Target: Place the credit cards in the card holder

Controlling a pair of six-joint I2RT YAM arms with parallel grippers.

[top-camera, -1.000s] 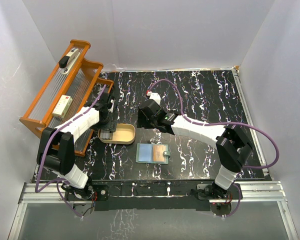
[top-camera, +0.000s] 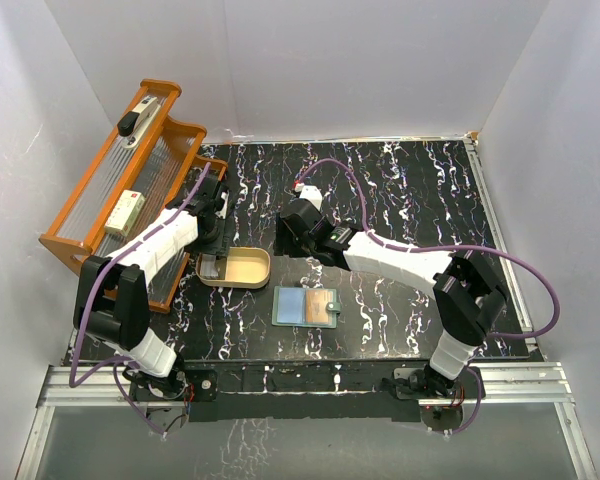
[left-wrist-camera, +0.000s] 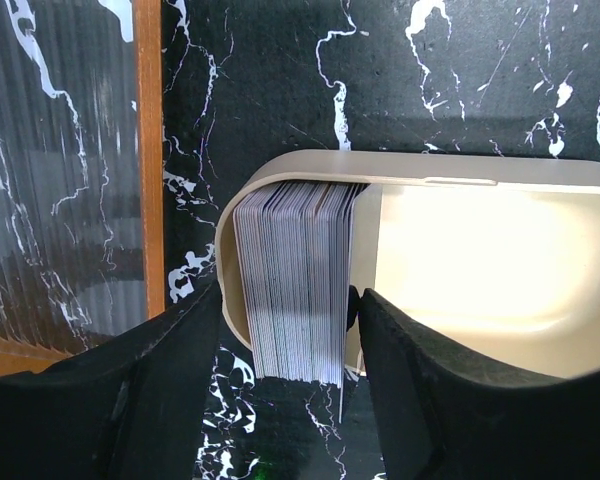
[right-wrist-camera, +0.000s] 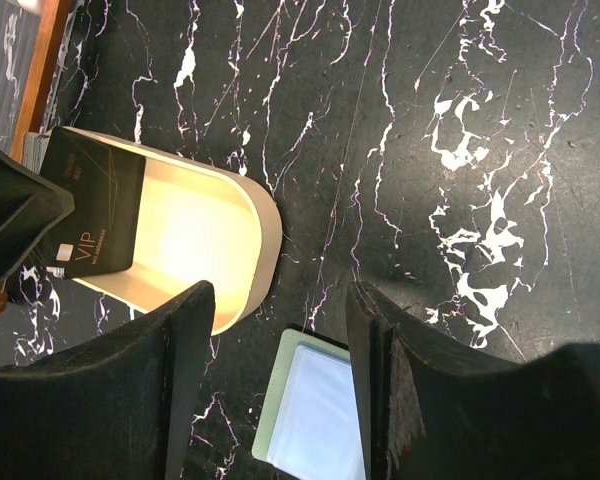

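Observation:
A stack of cards stands on edge in the left end of the beige box [top-camera: 248, 281]; in the right wrist view a black VIP card [right-wrist-camera: 95, 210] faces out. My left gripper is over that stack, its fingers part open on either side; whether it grips is unclear. The open card holder [top-camera: 290, 306], with blue and tan pockets, lies on the table at front centre. My right gripper hangs open above the table, right of the box, with nothing between its fingers.
A wooden shelf rack [top-camera: 100, 220] with a stapler and a pale boxy item stands along the left, close beside the box. The table's back right [top-camera: 420, 180] is clear.
My left gripper has shifted very slightly over the box. The right arm shows no visible movement.

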